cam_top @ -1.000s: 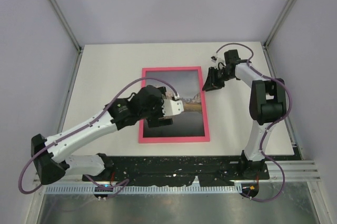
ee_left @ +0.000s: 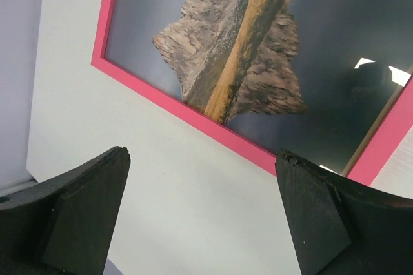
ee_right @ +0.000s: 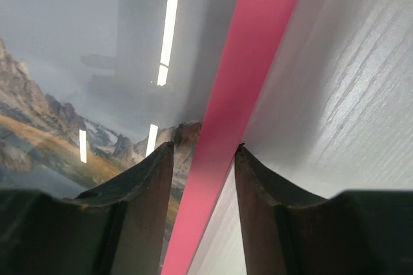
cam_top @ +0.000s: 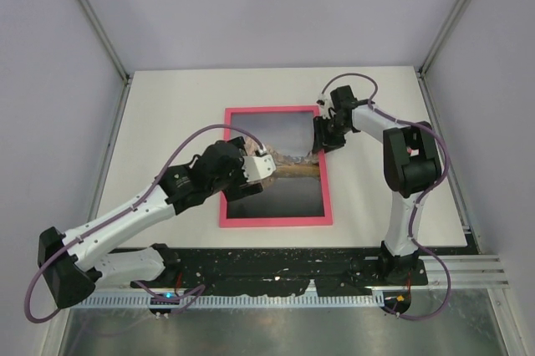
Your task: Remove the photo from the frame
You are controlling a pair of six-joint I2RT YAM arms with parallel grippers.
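Observation:
A pink photo frame (cam_top: 276,221) lies on the white table, holding a dark mountain landscape photo (cam_top: 292,170) behind glossy glazing. My left gripper hangs over the frame's left part in the top view; in the left wrist view it is open, with nothing between its fingers, above the pink border. My right gripper is part open at the frame's right side, its two fingertips either side of the pink border (ee_right: 235,75), very close to it. Whether they touch it I cannot tell.
The white table (cam_top: 159,105) is bare around the frame, with free room at the upper left and right. Walls enclose it at the back and sides. A dark strip and metal rail run along the front.
The right gripper has moved left onto the frame's right border. The left arm has shifted left over the frame. The frame lies where it was.

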